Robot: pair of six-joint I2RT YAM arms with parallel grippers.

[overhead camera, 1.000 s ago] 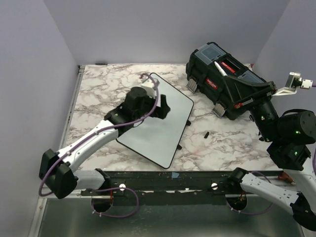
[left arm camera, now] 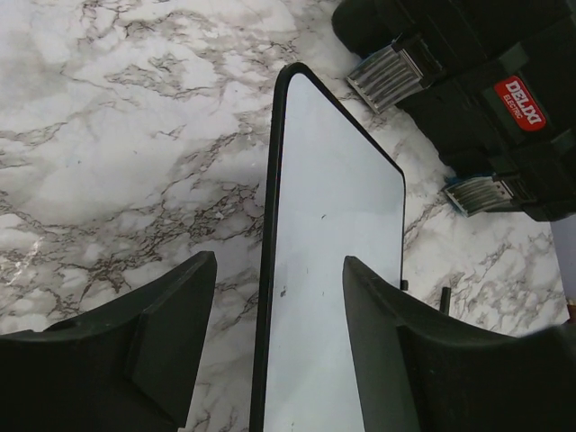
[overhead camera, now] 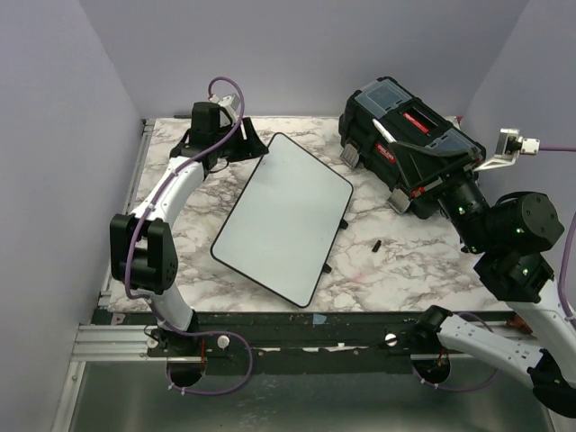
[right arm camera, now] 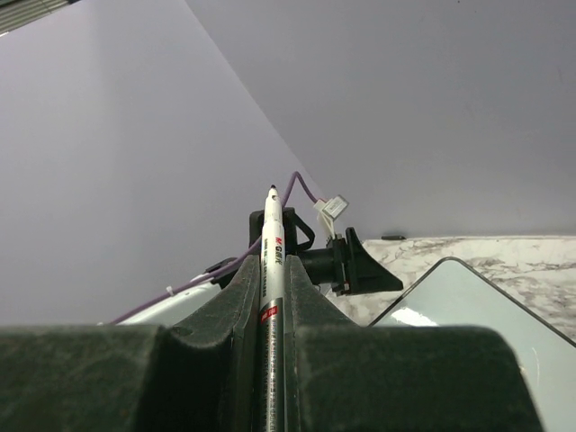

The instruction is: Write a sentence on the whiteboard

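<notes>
The whiteboard [overhead camera: 283, 216] lies tilted on the table, its white face bare apart from small dark specks in the left wrist view. At its upper left edge my left gripper [overhead camera: 256, 142] stands open. In the left wrist view the board's black rim [left arm camera: 269, 207] shows between the spread fingers, which hold nothing; whether they touch the board I cannot tell. My right gripper is shut on a white marker [right arm camera: 273, 243], whose dark tip points up, uncapped. From above, this marker [overhead camera: 384, 131] is seen high at the right, away from the board.
A black toolbox [overhead camera: 409, 135] with red labels fills the back right. A small black piece [overhead camera: 376, 245] lies right of the board. Two black clips [overhead camera: 343, 223] stick out from the board's right side. Marble table [overhead camera: 193, 261] is clear on the left.
From over the board, my left arm has swung left to the board's upper left edge. The right arm has shifted slightly left with the marker.
</notes>
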